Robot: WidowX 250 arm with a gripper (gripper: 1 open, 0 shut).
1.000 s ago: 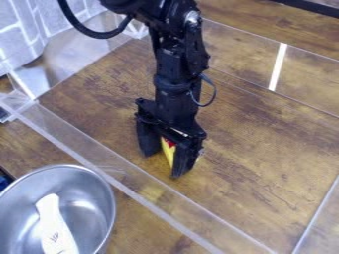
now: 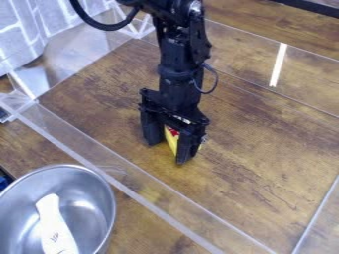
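My black gripper (image 2: 169,137) is lowered to the wooden table at the centre of the camera view, open around a yellow object (image 2: 172,142) with some red on it. The gripper body covers much of that object, so its shape and whether the fingers touch it cannot be made out.
A steel bowl (image 2: 93,219) with a white utensil (image 2: 54,223) in it stands at the lower left. Clear plastic barriers run along both sides of the bare wood (image 2: 265,159). A pale cloth (image 2: 34,30) lies at the upper left.
My gripper has shifted slightly towards the back together with the yellow object. Little else differs.
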